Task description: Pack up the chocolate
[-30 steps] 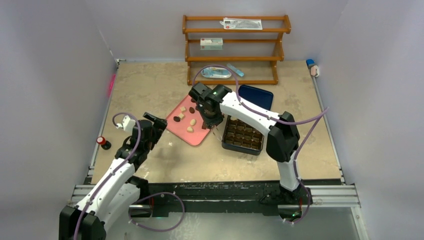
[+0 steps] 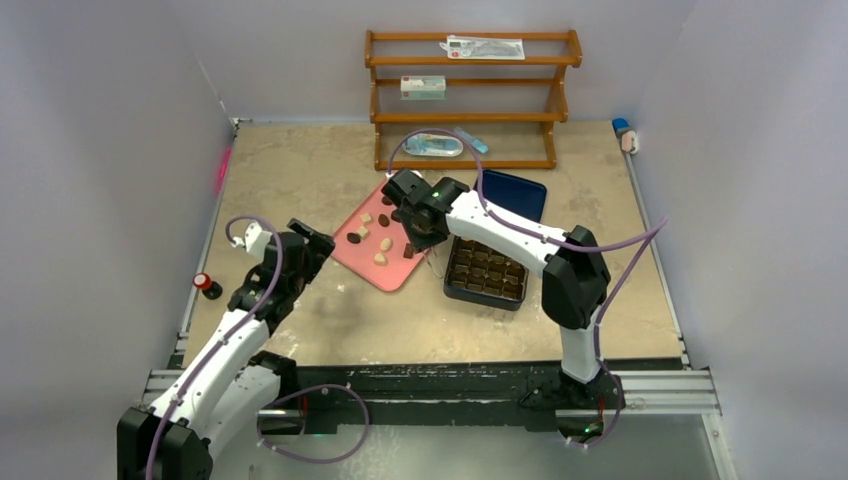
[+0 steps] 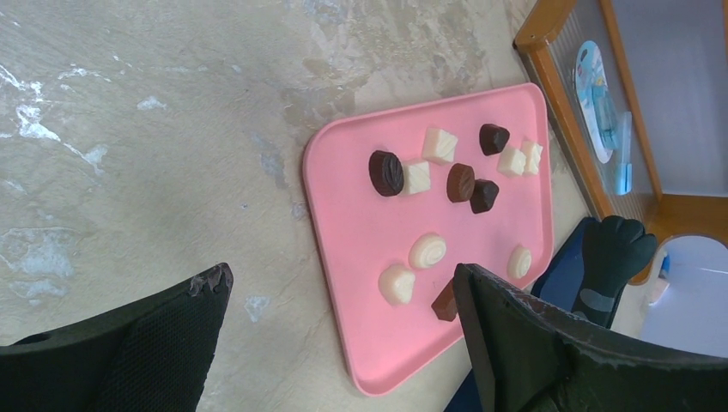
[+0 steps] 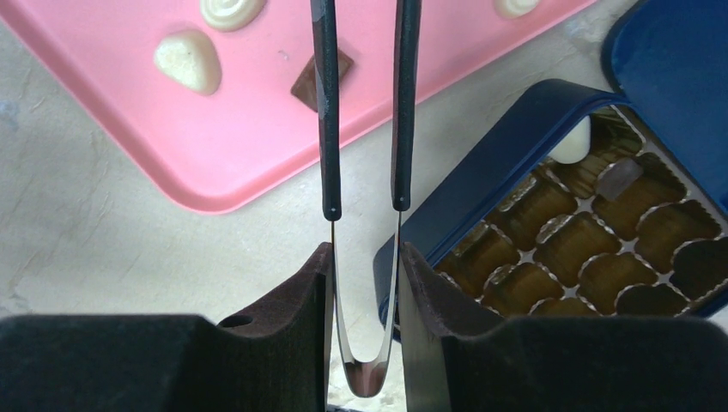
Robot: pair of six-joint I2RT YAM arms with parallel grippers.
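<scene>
A pink tray (image 3: 360,232) holds several white and dark chocolates, among them a brown piece (image 4: 306,83) near the tray's edge. Beside it lies a navy box (image 2: 485,300) with a gold compartment insert; a white piece (image 4: 573,146) shows in one compartment. My right gripper grips metal tongs (image 4: 365,373), whose black tips (image 4: 328,172) stand apart over the tray's edge by the brown piece. My left gripper is open at the tray's left side, nothing between its fingers.
A wooden rack (image 2: 470,117) with packets stands at the back. The box's blue lid (image 2: 525,195) lies behind its compartments. A small red-capped bottle (image 2: 208,286) sits at the left. The front table area is clear.
My right arm has shifted slightly right in the top view over the last second. The left arm looks unchanged.
</scene>
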